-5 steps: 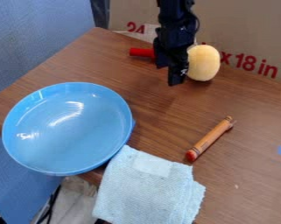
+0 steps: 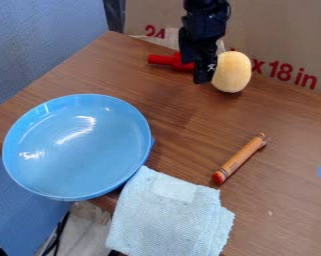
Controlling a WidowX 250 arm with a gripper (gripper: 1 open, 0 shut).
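The black gripper (image 2: 203, 70) hangs at the top middle, just left of a pale yellow oval object (image 2: 232, 72) and in front of a red cylinder (image 2: 164, 59) lying at the back of the table. Whether its fingers are open or shut, or hold anything, I cannot tell.
A blue plate (image 2: 76, 150) sits at the left, a folded pale cloth (image 2: 170, 215) at the front and an orange crayon-like stick (image 2: 240, 158) at the right. A cardboard box (image 2: 283, 35) stands behind. The middle of the wooden table (image 2: 190, 130) is clear.
The gripper has moved slightly upward, away from the table, showing more of the red cylinder behind it. The other objects have not moved.
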